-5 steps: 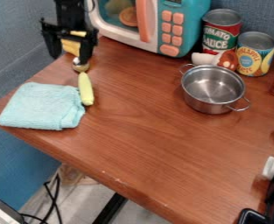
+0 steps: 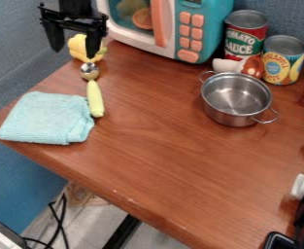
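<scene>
The black gripper (image 2: pixel 74 37) hangs at the top left, its fingers pointing down and apart, above a yellow object (image 2: pixel 81 51) at the back left of the table. A small shiny metal piece (image 2: pixel 89 71) sits just below the yellow object. A yellow corn-like item (image 2: pixel 96 97) lies beside a folded light-blue cloth (image 2: pixel 44 119). Nothing clear shows between the fingers.
A toy microwave (image 2: pixel 181 24) stands at the back, with two cans (image 2: pixel 245 34), a steel pot (image 2: pixel 235 95) and small food items (image 2: pixel 239 66) at the right. The middle and front of the wooden table (image 2: pixel 181 175) are clear.
The gripper has risen and moved slightly left, away from the yellow object and metal piece, which now show more fully.
</scene>
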